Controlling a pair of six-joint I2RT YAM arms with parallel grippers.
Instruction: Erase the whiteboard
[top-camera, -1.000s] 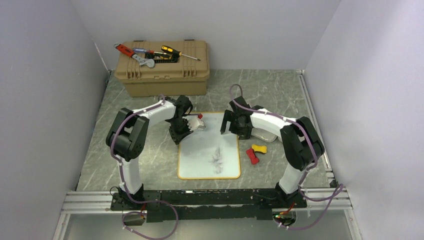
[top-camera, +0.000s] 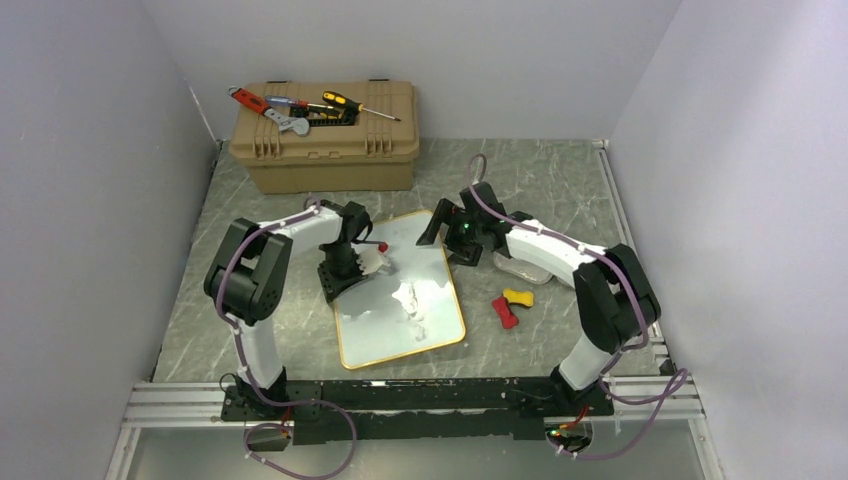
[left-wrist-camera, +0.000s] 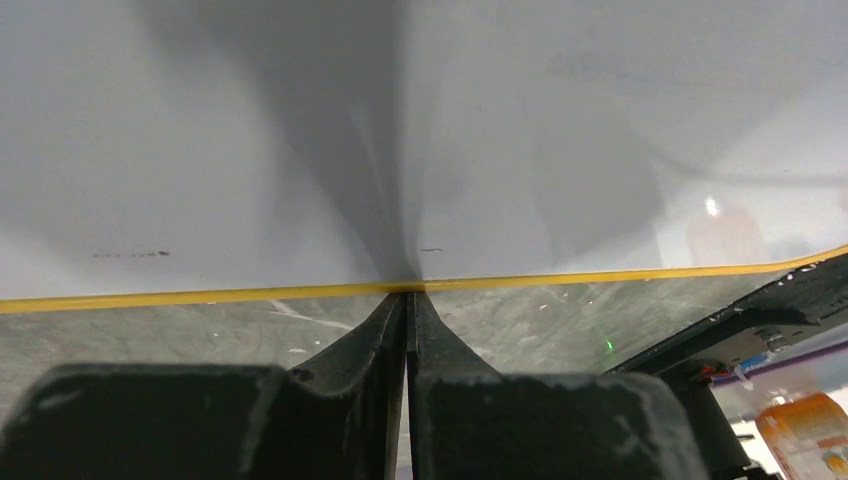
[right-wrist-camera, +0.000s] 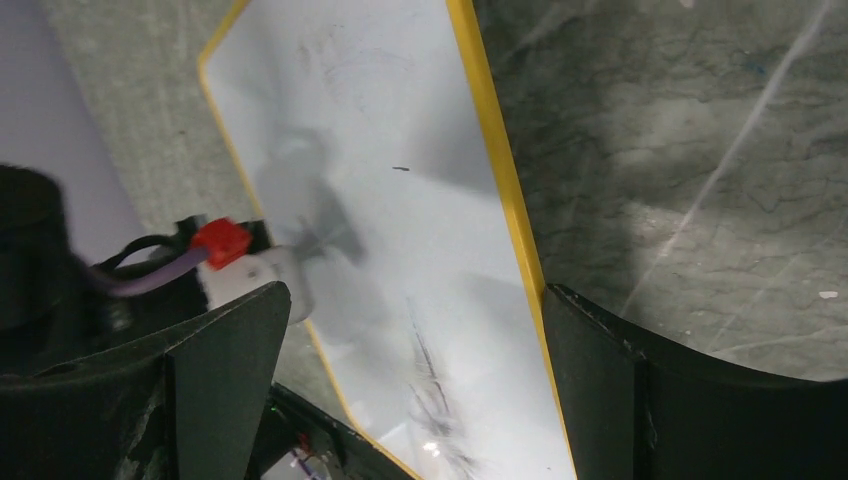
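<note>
The whiteboard (top-camera: 380, 322), white with a yellow rim, lies slightly turned on the grey table. Faint dark smudges (top-camera: 411, 308) mark its right middle part, and a few short dark strokes (left-wrist-camera: 130, 254) show near the rim in the left wrist view. My left gripper is shut on the board's left edge. At the right edge my right gripper stands open; one finger (right-wrist-camera: 610, 360) is beside the yellow rim, the other reaches over the white surface. Right of the board lie a red eraser (top-camera: 505, 312) and a yellow eraser (top-camera: 518, 297).
A tan toolbox (top-camera: 330, 150) with a wrench and screwdrivers on its lid stands at the back left. A clear container (top-camera: 522, 268) sits partly under the right arm. The table is free at the back right.
The board has shifted left and slightly toward the front and turned from straight to tilted. My left gripper moved left with its edge. The right gripper moved left and slightly toward the back.
</note>
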